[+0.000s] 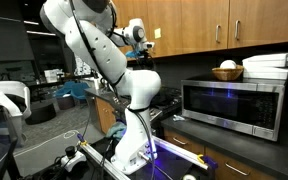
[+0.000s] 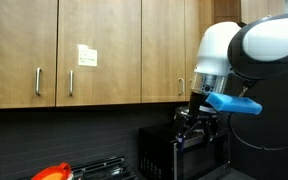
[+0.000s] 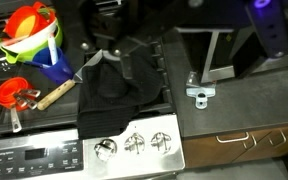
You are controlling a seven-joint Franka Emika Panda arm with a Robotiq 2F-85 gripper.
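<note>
My gripper (image 1: 149, 46) is raised high beside the wooden wall cabinets, well above the counter. In the second exterior view the gripper (image 2: 192, 128) hangs below the white wrist in front of the dark microwave, its fingers too small and dark to tell open from shut. The wrist view looks down past blurred dark gripper parts onto a black cloth (image 3: 119, 92), bunched on the stove. Left of the cloth lie a wooden-handled utensil (image 3: 56, 95), a blue cup (image 3: 56, 68), a red pan (image 3: 12, 92) and stacked colourful bowls (image 3: 29, 28).
A silver microwave (image 1: 229, 108) stands on the counter, with a basket (image 1: 227, 73) and white dishes (image 1: 271, 67) on top. Stove knobs (image 3: 135, 143) line the front edge. A small metallic object (image 3: 200, 93) shows near the microwave; bare counter (image 3: 229, 112) lies in front of it.
</note>
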